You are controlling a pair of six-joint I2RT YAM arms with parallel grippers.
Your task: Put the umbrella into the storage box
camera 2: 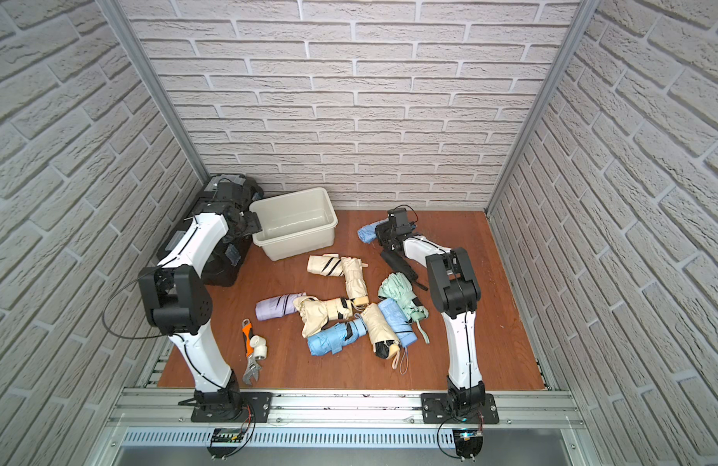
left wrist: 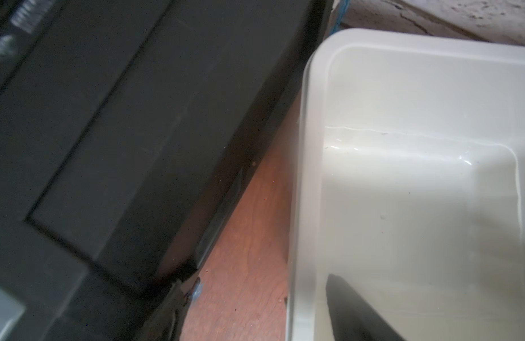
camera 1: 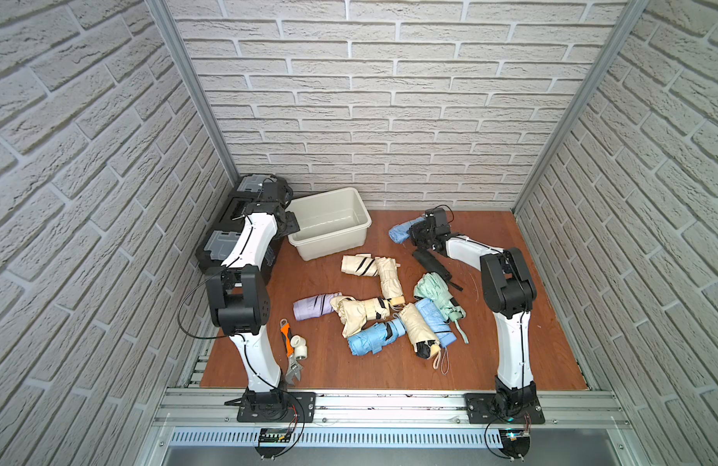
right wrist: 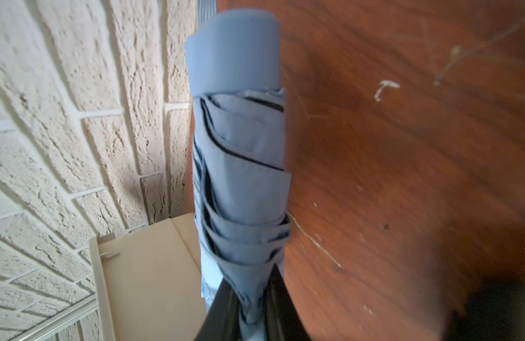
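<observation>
A folded blue umbrella (right wrist: 242, 182) fills the middle of the right wrist view, its smooth handle end at the top. My right gripper is shut on its cloth, pinching it at the bottom of that view. From above, the umbrella (camera 1: 404, 230) sticks out to the left of the right gripper, right of the storage box. The cream storage box (camera 1: 328, 247) stands at the back left and is empty. At its left rim my left gripper is open, one finger (left wrist: 353, 312) over the inside and nothing held.
A black case (left wrist: 143, 142) stands close left of the box. Several folded umbrellas, including a lilac one (camera 1: 315, 306) and a green one (camera 1: 435, 292), lie mid-table with a black one (camera 1: 431, 265). A wrench (camera 1: 293, 371) lies front left. The table's right side is clear.
</observation>
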